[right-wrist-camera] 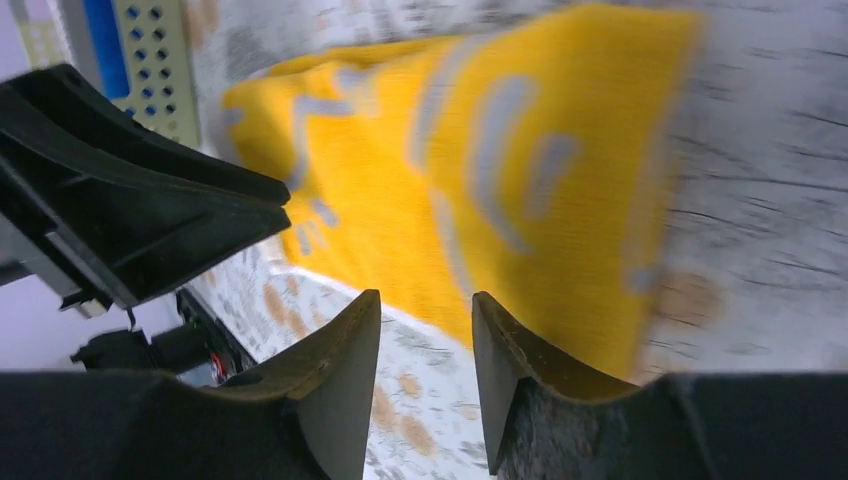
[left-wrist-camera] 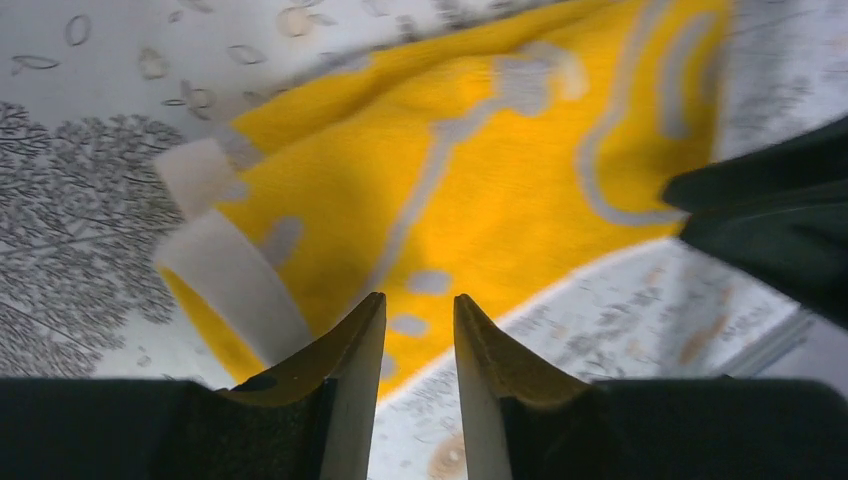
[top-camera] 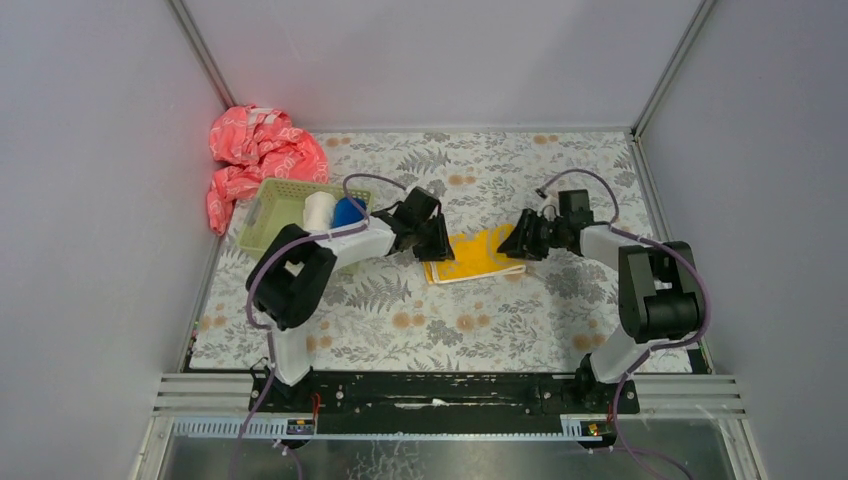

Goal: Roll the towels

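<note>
A yellow towel (top-camera: 477, 262) with grey markings and a pale edge lies folded into a flat oblong mid-table. Over its left end is my left gripper (top-camera: 444, 257). In the left wrist view its fingertips stand a little apart with towel behind the gap; whether they pinch cloth cannot be told. Two pale hems (left-wrist-camera: 225, 270) show at that end. My right gripper (top-camera: 509, 254) is at the towel's right end, open; the right wrist view shows yellow cloth (right-wrist-camera: 560, 180) and patterned table beyond the parted fingers, and my left gripper's dark fingers (right-wrist-camera: 200, 210) at the far end.
At the back left stands a green basket (top-camera: 256, 222) holding a white roll (top-camera: 318, 212) and a blue roll (top-camera: 348, 211). A coral cloth (top-camera: 262, 150) is heaped in the corner behind it. The patterned table (top-camera: 450, 330) is clear in front of and behind the towel.
</note>
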